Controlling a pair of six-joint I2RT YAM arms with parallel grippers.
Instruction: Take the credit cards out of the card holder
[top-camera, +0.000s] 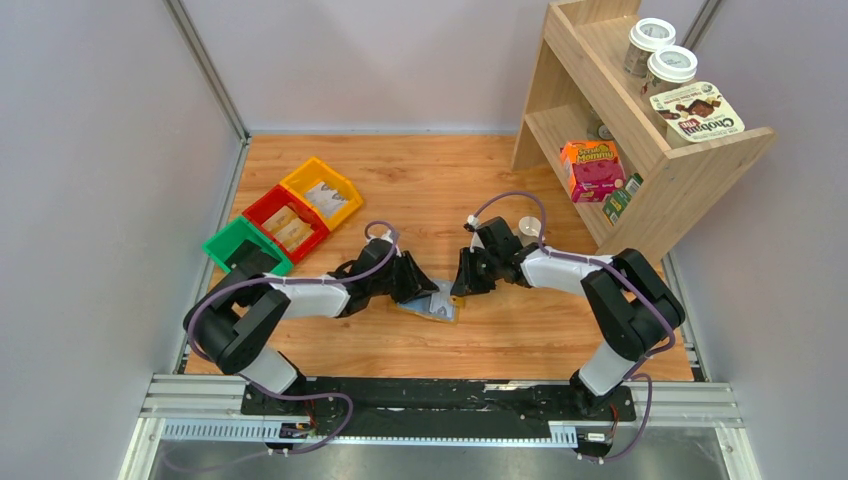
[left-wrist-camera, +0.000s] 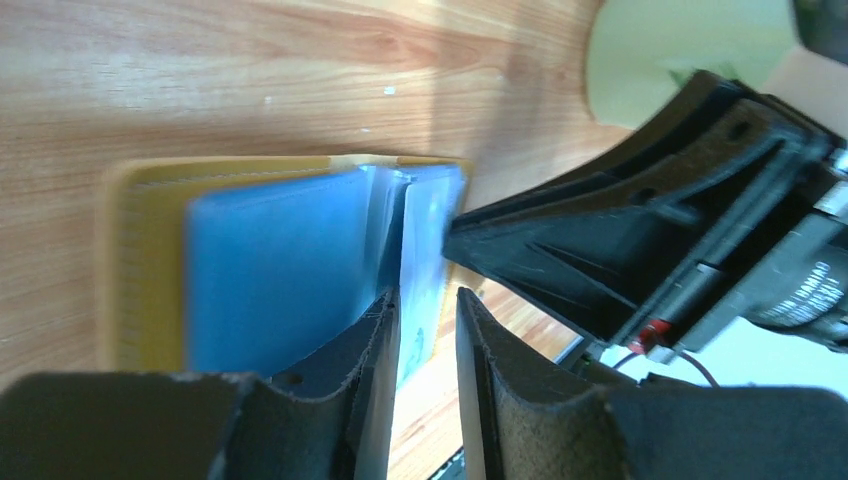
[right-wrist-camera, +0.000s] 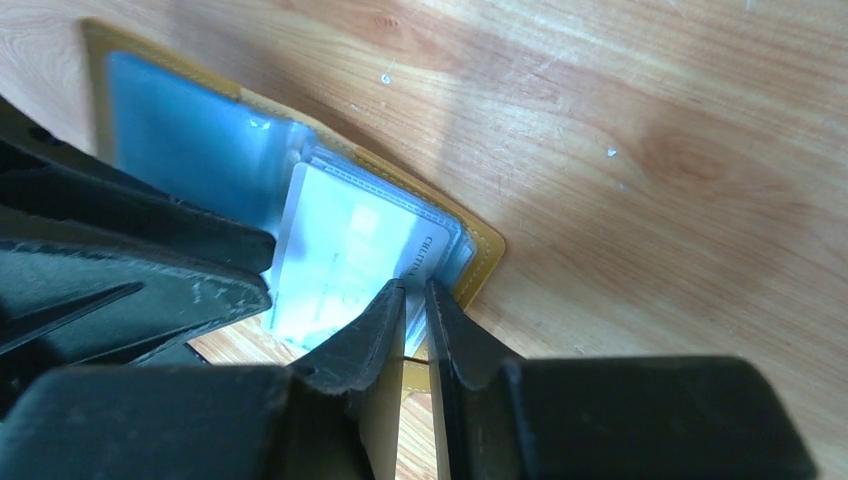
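Note:
The card holder (top-camera: 446, 317), tan-edged with blue pockets, lies open on the table between both arms. A pale card (right-wrist-camera: 352, 255) shows in its clear sleeve in the right wrist view, with other sleeve layers beneath it. My right gripper is shut on the holder's edge at the sleeve; exactly which layers it pinches is hidden. Over the holder stands my left gripper, part open, its fingertips apart near the raised sleeve edge. Nothing is seen held in it. The right gripper's fingers (left-wrist-camera: 560, 240) come close beside that sleeve in the left wrist view.
Green, red and yellow bins (top-camera: 291, 229) sit at the back left. A wooden shelf (top-camera: 640, 120) with boxes and cups takes up the right rear. Behind the right gripper stands a small clear container (top-camera: 530, 227). Table in front of and behind the holder is bare.

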